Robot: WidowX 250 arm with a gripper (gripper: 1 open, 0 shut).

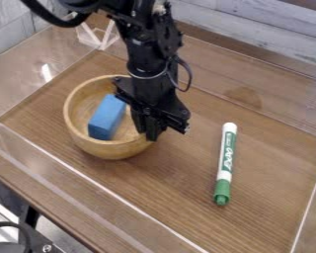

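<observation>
The black gripper (155, 124) reaches down from the top over the right part of a wooden bowl (111, 150). A blue block (106, 117) lies tilted in the left part of the bowl, left of the gripper's fingers. What is between the fingers is hidden by the dark gripper body, so its state is unclear.
A white and green marker (227, 163) lies on the wooden table (161, 208) to the right of the bowl. The front and right of the table are mostly clear. A dark cable shows at the lower left.
</observation>
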